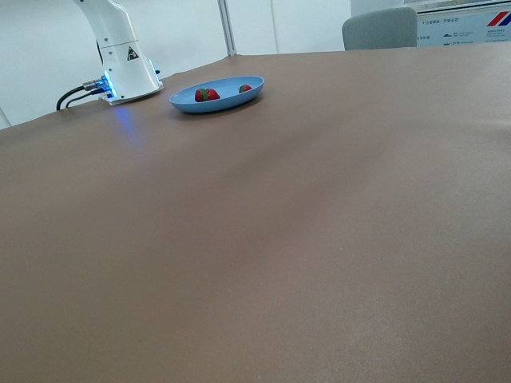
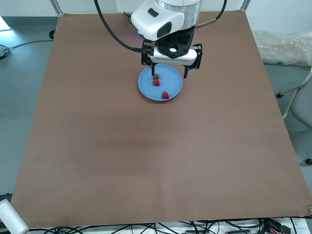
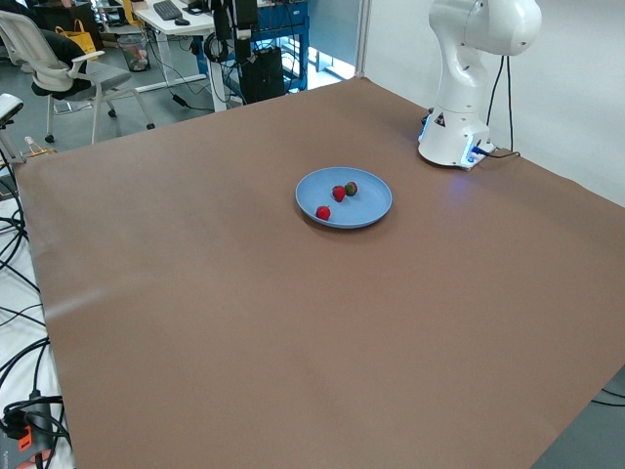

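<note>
A blue plate (image 2: 146, 87) holds several strawberries (image 2: 165, 95), some red with green tops, also on the plate (image 1: 231, 100) in the top view and the plate (image 3: 344, 210) in the right view. In the left view my gripper (image 2: 168, 75) hangs over the plate's back part, its two fingers spread apart and pointing down, open; whether anything lies between them is hard to tell from above, but none is seen held. The gripper is out of sight in the top and right views.
The brown table (image 2: 161, 161) is clear around the plate. Cables run along its front edge in the left view. A chair (image 2: 302, 102) stands beyond the right edge, and the robot base (image 3: 454, 137) sits at the back.
</note>
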